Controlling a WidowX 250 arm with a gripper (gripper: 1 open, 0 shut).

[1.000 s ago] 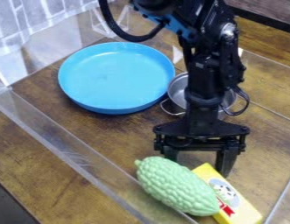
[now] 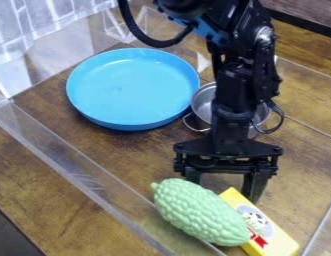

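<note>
My black gripper [image 2: 225, 172] is low over the wooden table, just behind a green bumpy bitter-melon toy [image 2: 197, 210] and a yellow box [image 2: 272, 235] with a printed figure on it. Its fingers point down near the table; whether anything is between them is hard to see.
A large blue plate [image 2: 132, 85] lies at the upper left. A metal pot [image 2: 203, 104] sits behind my arm. Clear plastic sheeting runs along the left side. The bare wood [image 2: 61, 150] at the left and the area at the right are mostly free.
</note>
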